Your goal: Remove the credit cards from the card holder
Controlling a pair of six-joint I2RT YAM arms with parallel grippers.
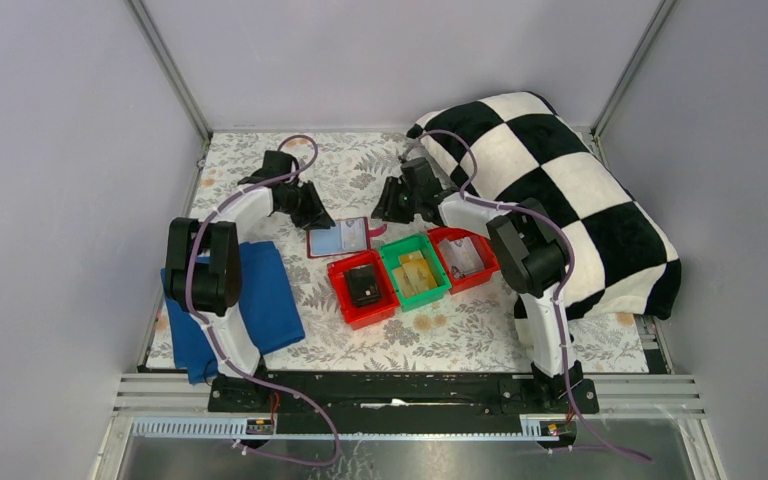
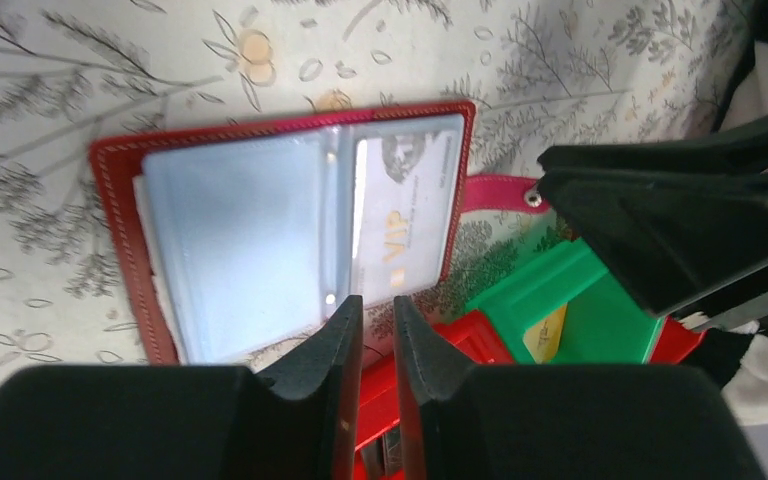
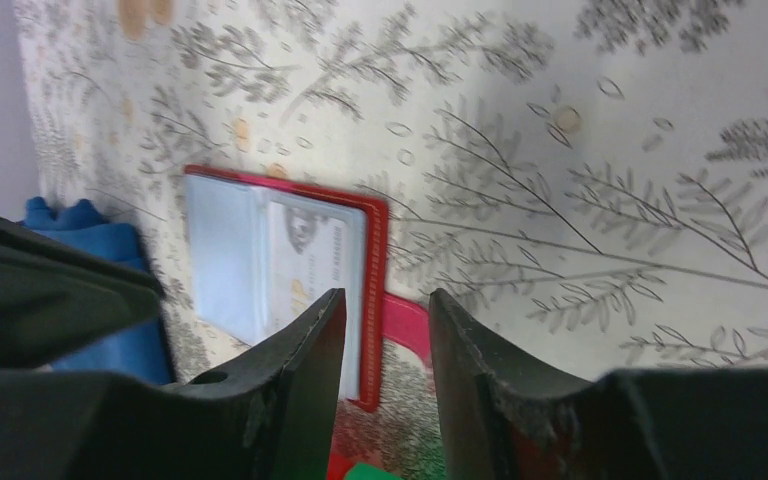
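The card holder (image 1: 339,237) lies open and flat, red-edged, with clear sleeves. In its right sleeve sits a pale VIP card (image 2: 397,210); a pale blue-white panel (image 2: 237,240) fills the left side. A pink strap (image 2: 500,194) with a snap sticks out to the right. My left gripper, slightly open with nothing visible between its fingers, is at the holder's upper left edge in the top view. Wider open and empty, my right gripper is above the strap end, whose tip is partly hidden by a finger in the right wrist view.
Just below the holder is a red bin (image 1: 373,318) with a black item, beside a green bin (image 1: 438,291) with yellow cards and another red bin (image 1: 483,279). A blue cloth (image 1: 278,305) lies left, a checkered cushion (image 1: 587,190) right. The table behind the holder is clear.
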